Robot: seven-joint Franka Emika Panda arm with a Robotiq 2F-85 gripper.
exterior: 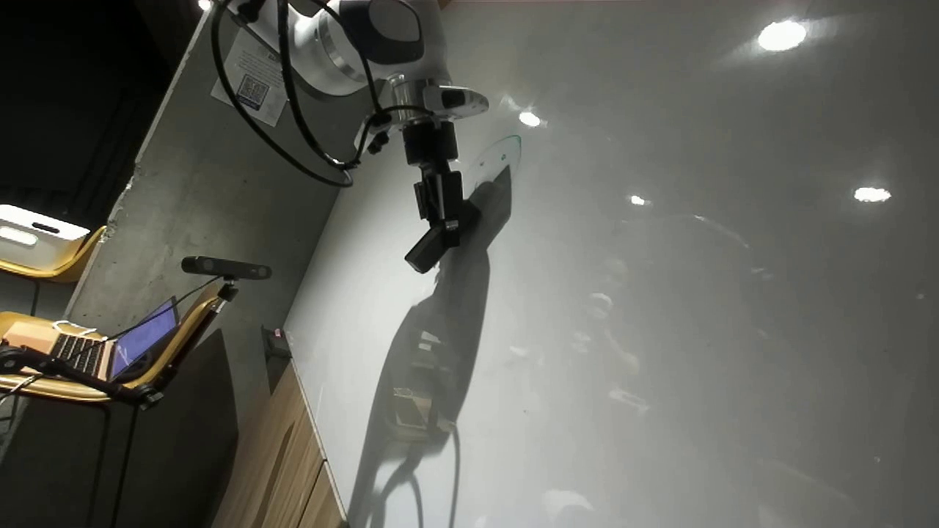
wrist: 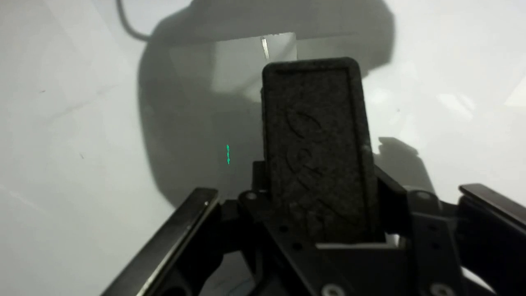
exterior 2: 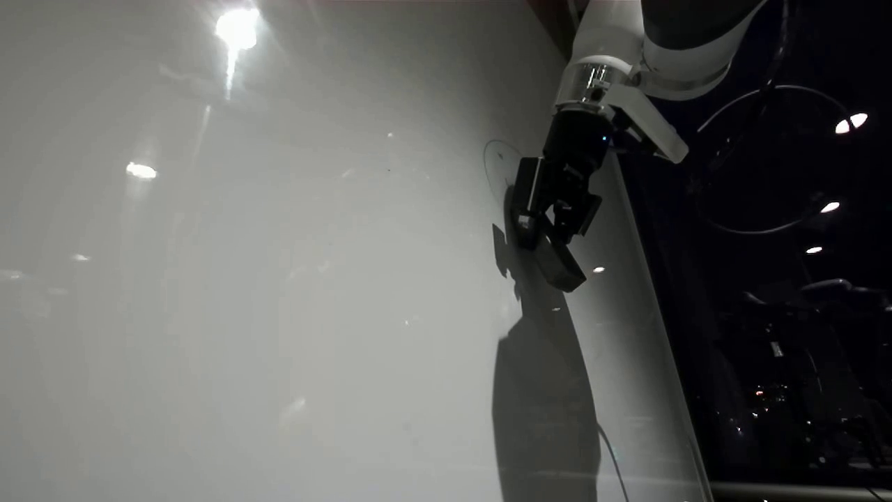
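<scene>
A dark block that looks like a board eraser (wrist: 320, 123) is clamped in my gripper, with a finger on either side of it. In exterior view 1 the gripper (exterior: 449, 227) hangs close to the white board; whether the block touches it I cannot tell. A thin green round drawing with dots (exterior: 519, 145) lies just right of the gripper, its lower part in shadow or hidden. Exterior view 2 shows the drawing's outline (exterior 2: 486, 159) left of the gripper. A short green stroke (wrist: 228, 154) appears left of the block in the wrist view.
The glossy white board (exterior: 704, 334) is wide and clear, with lamp reflections and the arm's long shadow (exterior: 440, 343). Beyond its left edge are a wooden cabinet (exterior: 273, 449), a camera on a stand (exterior: 226, 268) and a chair with a laptop (exterior: 145, 339).
</scene>
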